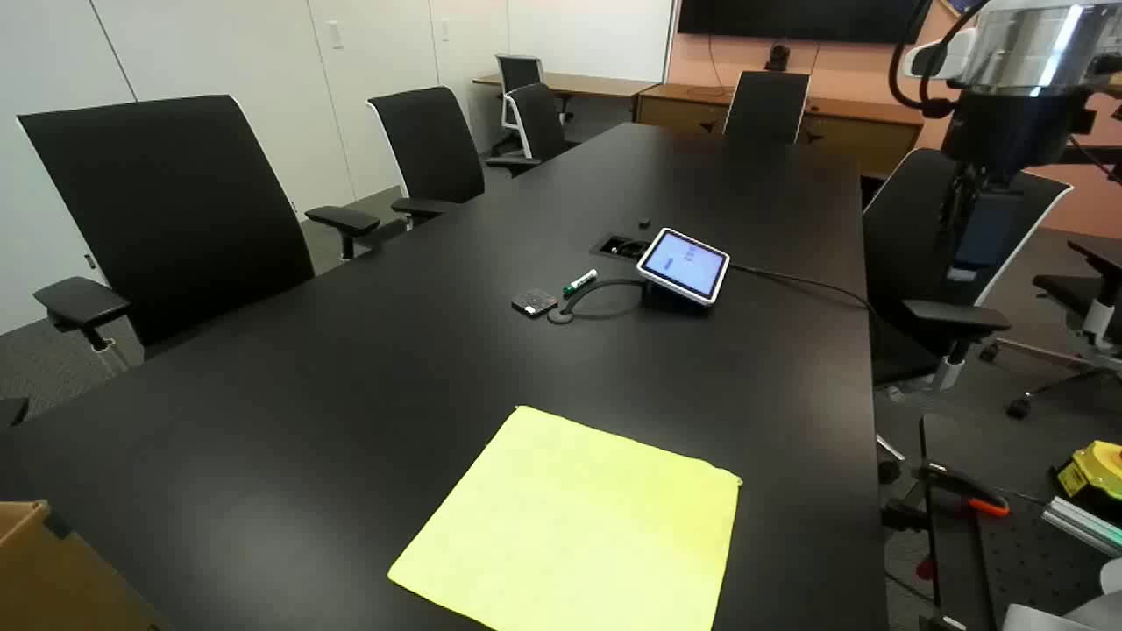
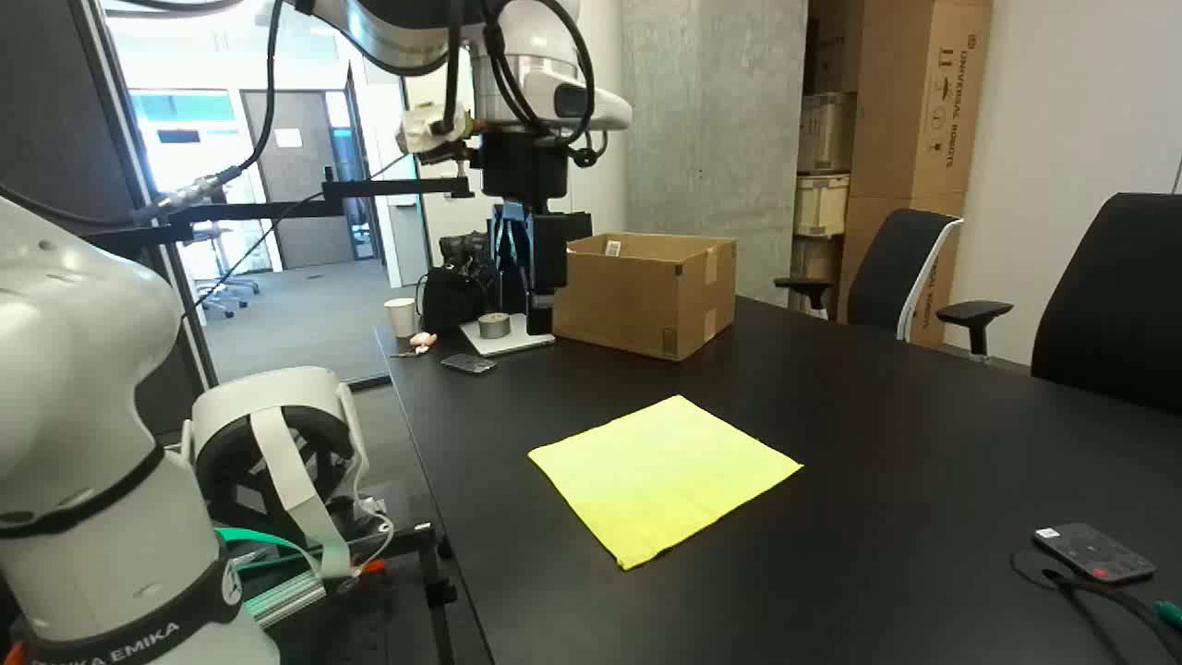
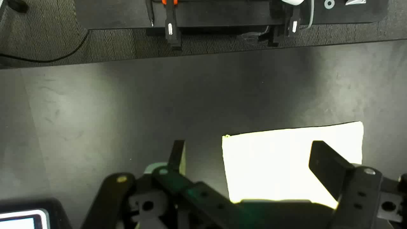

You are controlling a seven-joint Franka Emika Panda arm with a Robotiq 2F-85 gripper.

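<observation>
A yellow cloth (image 1: 589, 521) lies flat and spread out on the black table (image 1: 347, 421). From the other side, the same cloth (image 2: 665, 477) looks smooth, with its corners out. My gripper is open, its two fingers wide apart with nothing between them. It hangs high above the table, clear of the cloth. In the wrist view the cloth (image 3: 274, 164) shows below, partly covered by the right finger. The gripper (image 2: 532, 321) points downward in the second exterior view.
A tablet on a stand (image 1: 684, 268), a green marker (image 1: 579, 282) and a small dark device (image 1: 534, 303) sit farther along the table. A cardboard box (image 2: 648, 294), a white cup (image 2: 401, 317) and a phone (image 2: 468, 364) stand at the other end. Bare table surrounds the cloth.
</observation>
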